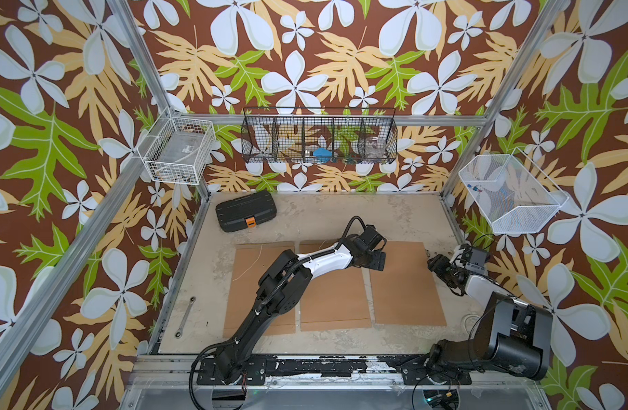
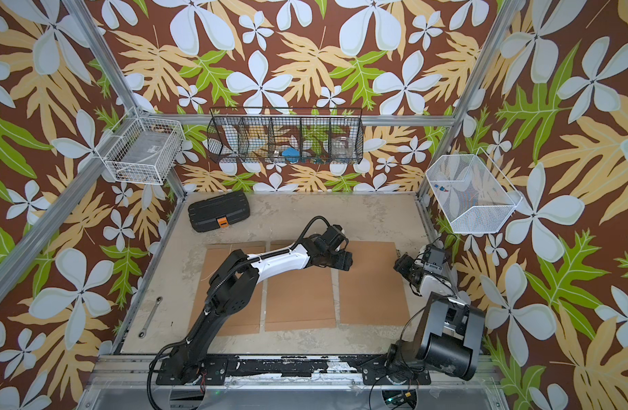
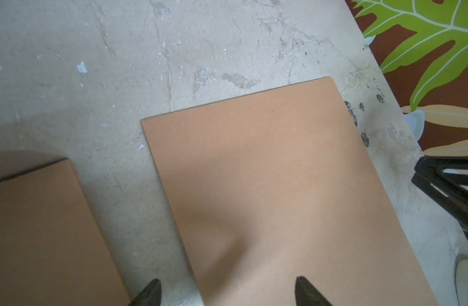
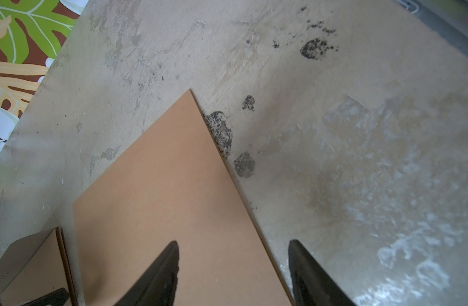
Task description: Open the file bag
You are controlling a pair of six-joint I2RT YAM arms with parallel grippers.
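Note:
No file bag can be made out on the table. A flat greyish item (image 1: 182,146) lies in the white wire basket at the left; whether it is the bag I cannot tell. My left gripper is open and empty, hanging over the seam between the middle and right cardboard sheets. In the right wrist view my right gripper stands open with nothing between its fingers, above the outer edge of the right cardboard sheet (image 4: 183,204). Both top views show the two grippers apart, the right one near the table's right side.
At the back left sits a black case (image 1: 246,210) with an orange latch. A wrench (image 1: 185,317) lies near the left edge. A black wire rack (image 1: 319,140) and a white mesh basket (image 1: 512,194) hang above the table. The back strip is free except for the black case.

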